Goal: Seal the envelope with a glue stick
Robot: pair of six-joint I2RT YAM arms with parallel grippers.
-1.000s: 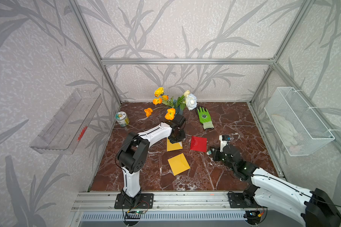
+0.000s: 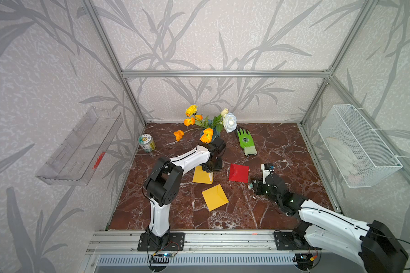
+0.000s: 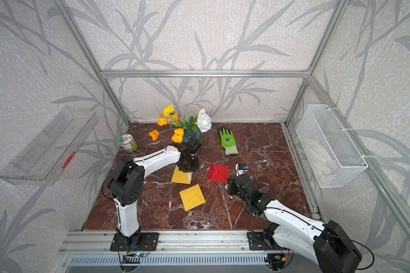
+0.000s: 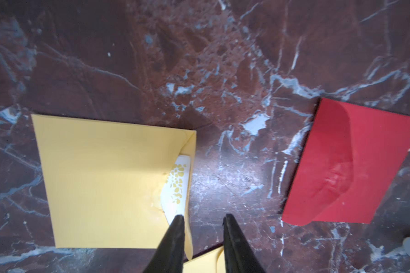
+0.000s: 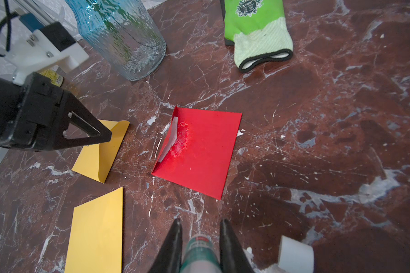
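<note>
A yellow envelope lies below my left gripper, its flap partly raised over a white patterned lining. The left gripper stands open above it, nothing between its fingers. A second yellow envelope lies nearer the front. A red envelope is to the right, its flap lifted at one side. My right gripper is shut on a glue stick with a teal top, low at the right. A white cylinder, perhaps its cap, lies beside it.
A vase of flowers stands behind the left gripper. A green glove lies at the back right, a can at the back left. A clear tray and wire basket flank the table. The right half of the table is mostly clear.
The yellow envelope under my left gripper has slid to the left in steps. The right arm is nearly unchanged.
</note>
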